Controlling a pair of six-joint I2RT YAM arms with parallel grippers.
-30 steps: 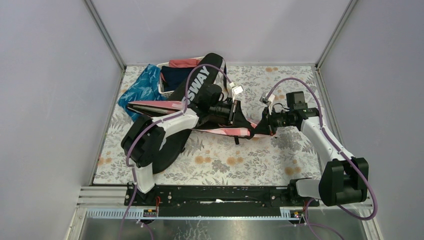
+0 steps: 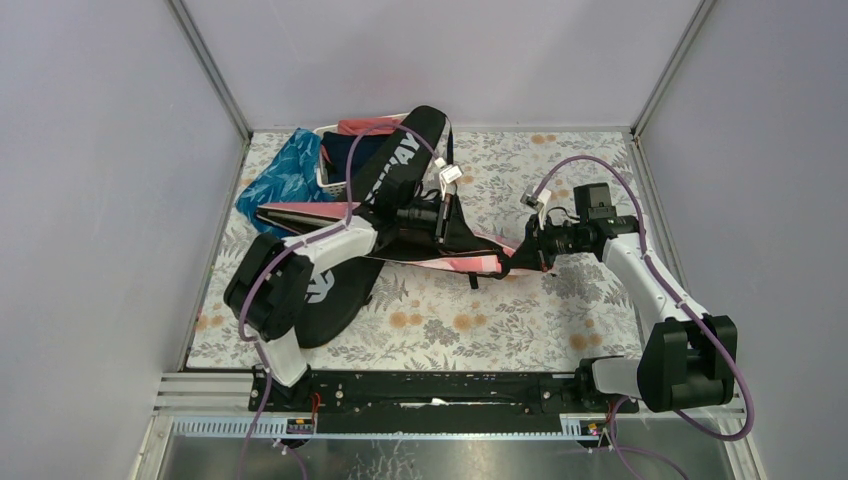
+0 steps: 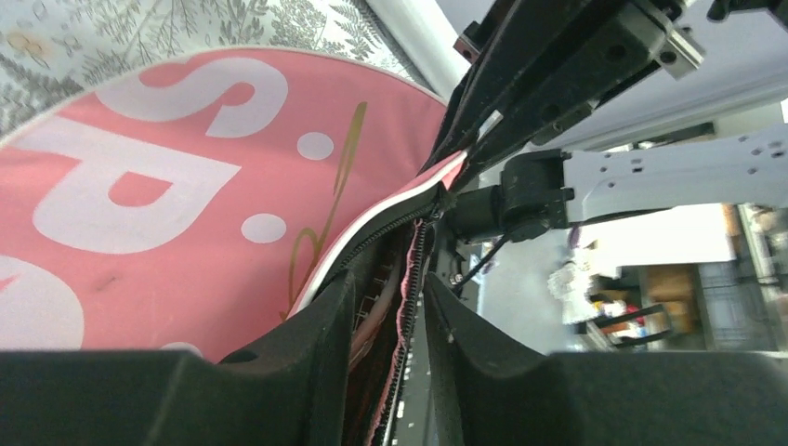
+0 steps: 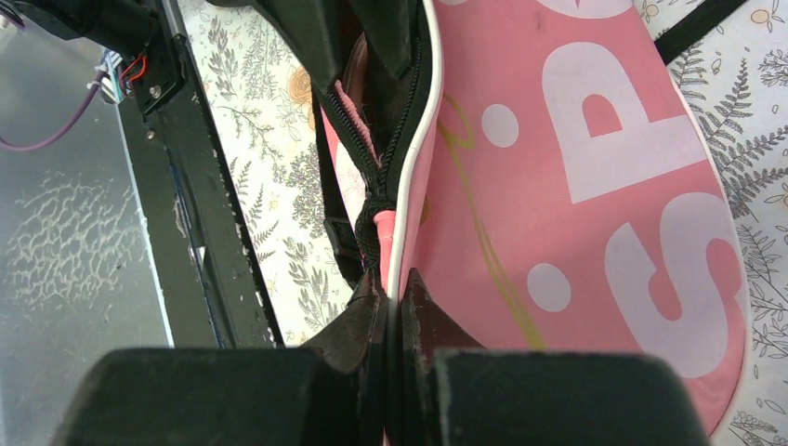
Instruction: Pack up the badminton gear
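A pink-and-black racket bag (image 2: 470, 262) lies across the mat, its zipper (image 3: 418, 255) running along a white-edged rim. My right gripper (image 2: 530, 258) is shut on the bag's rim at the right end, as the right wrist view (image 4: 394, 311) shows. My left gripper (image 2: 452, 240) is over the bag just left of it, fingers part open with the zipper strip behind them in the left wrist view (image 3: 381, 316); nothing is clearly held between them. A black bag (image 2: 333, 320) with white lettering lies beneath, reaching to the back.
A blue plastic bag (image 2: 275, 180) and a white basket (image 2: 330, 188) with red and dark cloths stand at the back left. The floral mat (image 2: 500, 330) is bare at the front and back right.
My left gripper and arm have moved back leftward along the bag, away from my right gripper. The right arm has stayed in place.
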